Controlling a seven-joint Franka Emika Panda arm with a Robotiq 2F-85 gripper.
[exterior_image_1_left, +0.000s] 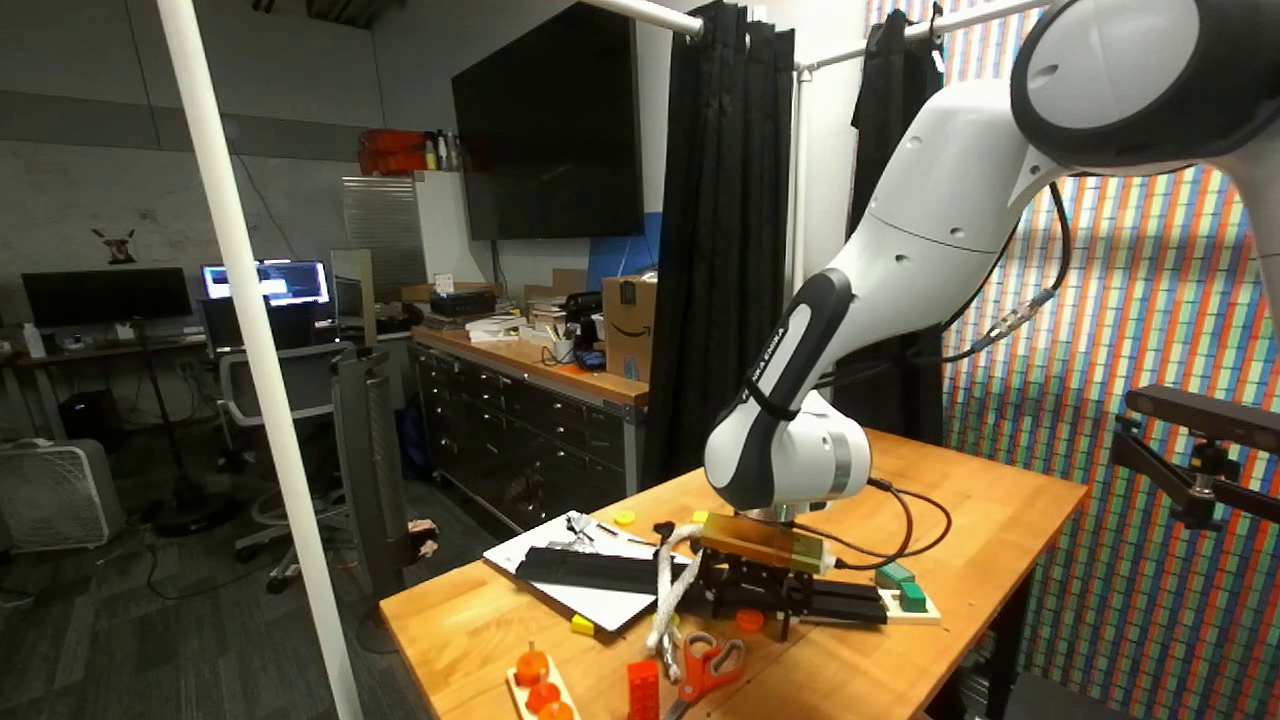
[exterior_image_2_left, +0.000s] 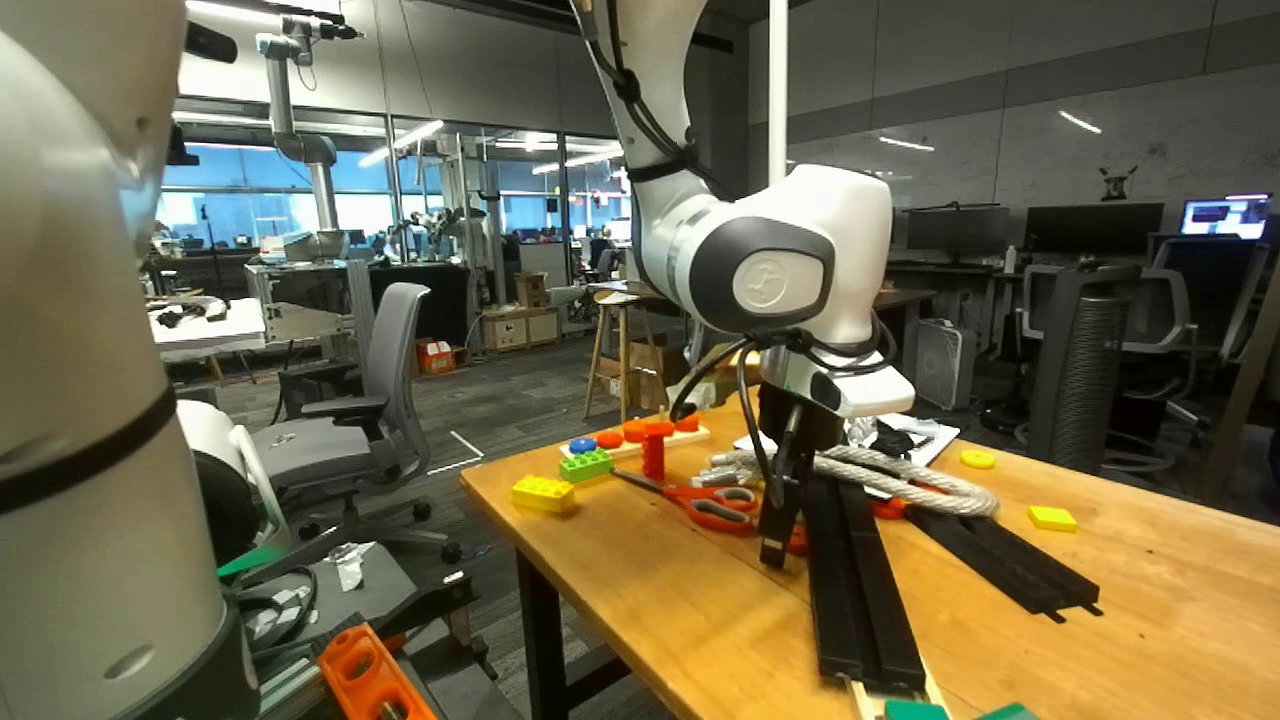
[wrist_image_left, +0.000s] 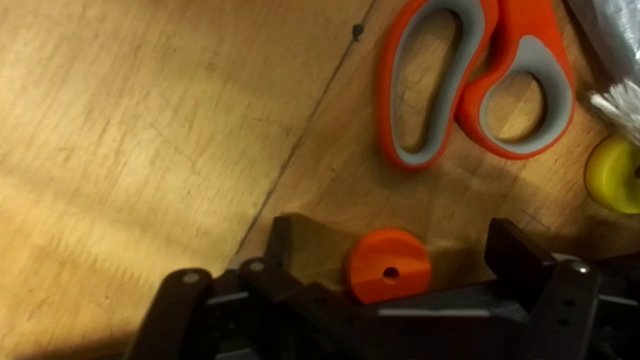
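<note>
In the wrist view an orange disc (wrist_image_left: 390, 267) with a small hole lies flat on the wooden table, between the spread fingers of my gripper. Bare space shows between the disc and each fingertip, so nothing is held. The same orange disc (exterior_image_1_left: 750, 620) shows under my gripper (exterior_image_1_left: 750, 612) in exterior view 1. In exterior view 2 the gripper (exterior_image_2_left: 786, 504) points down close to the tabletop, and its near finger (exterior_image_2_left: 777, 528) hides most of what is behind it.
Orange-handled scissors (wrist_image_left: 480, 90) and a yellow disc (wrist_image_left: 615, 174) lie close by. Black track pieces (exterior_image_2_left: 858, 576) run alongside the gripper, with a rope (exterior_image_2_left: 912, 480) behind. A peg board (exterior_image_1_left: 542, 690) with orange discs stands near the table edge. Bare wood (wrist_image_left: 120, 150) spreads to the wrist view's left.
</note>
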